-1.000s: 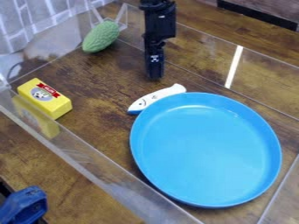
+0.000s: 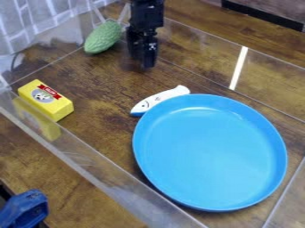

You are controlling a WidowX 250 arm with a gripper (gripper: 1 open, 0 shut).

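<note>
The black gripper (image 2: 146, 53) is at the top centre, low over the wooden surface, beside a green bumpy vegetable-like object (image 2: 103, 36). Its fingers are small and dark in this view; nothing shows held between them. A white fish-shaped object (image 2: 160, 99) lies in the middle, behind a large blue plate (image 2: 209, 151). A yellow box (image 2: 45, 100) with a red-and-white label lies on the left.
Clear plastic walls (image 2: 60, 151) edge the work area. A blue object (image 2: 24, 209) is at the bottom left corner, outside the wall. Bare wood is open in the middle and at the upper right.
The gripper has shifted slightly left, toward the green object. The other objects have not moved.
</note>
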